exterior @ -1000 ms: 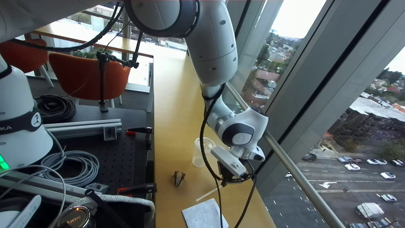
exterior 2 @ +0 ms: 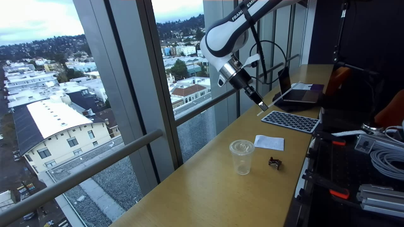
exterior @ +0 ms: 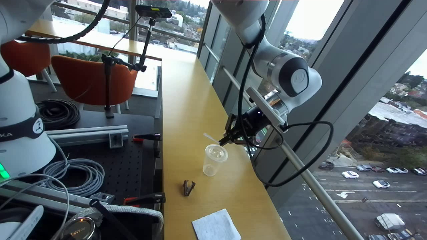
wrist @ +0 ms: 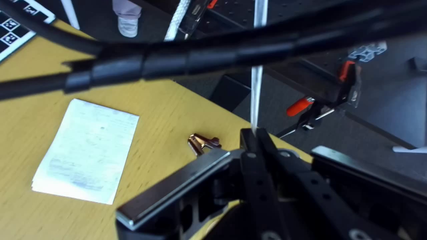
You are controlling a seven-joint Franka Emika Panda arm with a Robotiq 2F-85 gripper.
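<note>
A thin clear straw (wrist: 256, 96) is pinched in my gripper, whose black fingers are shut on it. In exterior view 2 the straw (exterior 2: 284, 94) slants up and away from the gripper (exterior 2: 263, 106), with a short end poking out on the other side. A clear plastic cup (exterior 2: 242, 160) with a lid stands upright on the table. From exterior view 1, the gripper (exterior: 223, 141) overlaps the area just behind and right of the cup (exterior: 210, 165); in exterior view 2 it appears raised above the table and apart from the cup.
A brown clip (exterior: 188, 188) and a sheet of white paper (exterior: 217, 225) lie on the table (exterior: 182, 120). A marker board (exterior 2: 291, 121) and a laptop (exterior 2: 299, 95) sit farther along it. The window rail (exterior: 304, 170) runs beside the table, and cables loop around the arm.
My arm has swung up and back from near the paper toward the cup, carrying the straw. The cup, clip and paper have stayed where they were.
</note>
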